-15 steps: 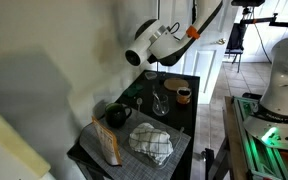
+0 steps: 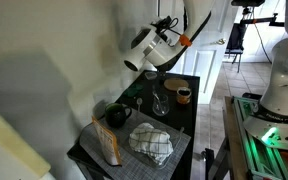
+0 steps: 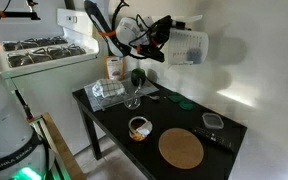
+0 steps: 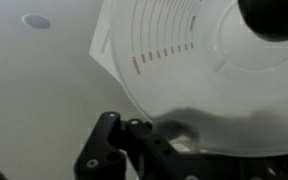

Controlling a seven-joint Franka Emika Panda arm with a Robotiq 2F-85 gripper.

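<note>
A large translucent container with orange graduation marks (image 4: 169, 85) fills much of the wrist view. In exterior view 2 the container (image 3: 187, 47) hangs in the air, tilted on its side, above the far part of the black table. My gripper (image 3: 162, 33) is at its edge, shut with the thin wall apparently between the fingers; the exact contact is hidden. A dark round shape (image 4: 272, 14) shows at the top of the wrist view; I cannot tell what it is.
On the black table (image 3: 164, 112) are a round brown mat (image 3: 181, 148), a jar (image 3: 140, 127), a glass (image 2: 161, 103), and a rack with a checked cloth (image 2: 151, 143). A dark mug (image 2: 116, 114) stands near the wall.
In exterior view 1 the arm's wrist has dipped and the hand has risen and tilted upward a little over the last second. Objects on the table look unmoved.
</note>
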